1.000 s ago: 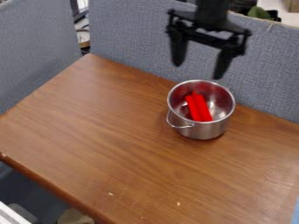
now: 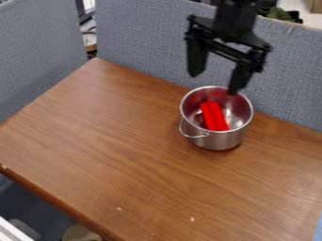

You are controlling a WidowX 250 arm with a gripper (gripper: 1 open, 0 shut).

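A silver metal pot (image 2: 223,137) with a wire handle stands on the right part of the wooden table. Inside it lies a red block (image 2: 214,115), leaning lengthwise toward the front. Above and behind the pot hangs my black gripper (image 2: 219,75), its two fingers spread open with nothing between them. It is somewhat blurred.
The wooden table (image 2: 101,151) is bare to the left and in front of the pot. Grey padded walls (image 2: 138,38) run along the back and left side. The table's edge drops off at the lower left.
The gripper has shifted slightly downward above the pot, staying open. The pot and red block look unmoved.
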